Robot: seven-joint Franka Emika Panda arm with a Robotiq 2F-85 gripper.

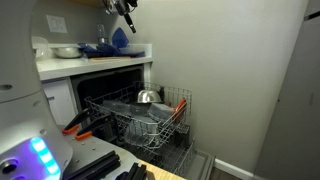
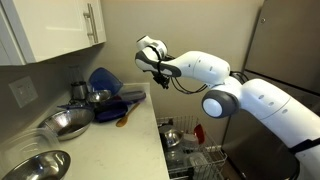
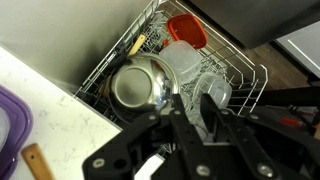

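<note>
My gripper is at the bottom of the wrist view, above the dish rack (image 3: 262,75). Its dark fingertips stand a little apart, and clear dishes lie behind them; whether anything is held between them cannot be told. Exterior view 1 has the gripper (image 1: 132,23) high up, above counter level. A shiny metal bowl (image 3: 132,88) sits in the rack beside clear containers (image 3: 182,58) and a red container (image 3: 187,30). From exterior view 2 the gripper (image 2: 163,80) hangs near the counter's far right corner.
On the white counter (image 2: 130,150) stand metal bowls (image 2: 68,122), a blue dish (image 2: 103,80) and a wooden utensil (image 2: 128,114). The rack (image 1: 165,130) is pulled out below the counter. Bare floor lies to its right, and a plain wall rises behind.
</note>
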